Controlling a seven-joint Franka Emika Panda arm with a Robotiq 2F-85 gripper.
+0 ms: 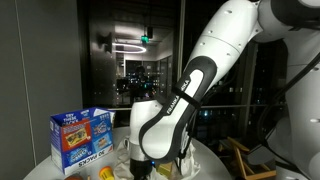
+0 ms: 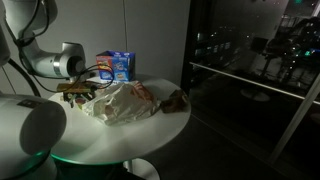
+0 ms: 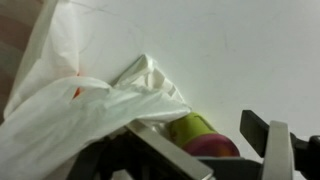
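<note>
In the wrist view my gripper stands nearly wide open, its fingers (image 3: 277, 152) apart. A small green object with a dark red end (image 3: 200, 134) shows between them, nearer the left finger; part of it is hidden. Against that finger side lies a crumpled white plastic bag (image 3: 85, 118), spread over the white table. In the second exterior view the gripper (image 2: 76, 97) is low over the table at the left end of the same bag (image 2: 125, 104). Whether the fingers touch the object or the bag, I cannot tell.
Behind the bag a blue and red snack box (image 1: 84, 138) stands upright. A yellow-orange item (image 1: 106, 174) sits at its foot. Brown crumpled things (image 2: 176, 101) lie near the table's right edge. The table's front (image 2: 120, 145) is clear.
</note>
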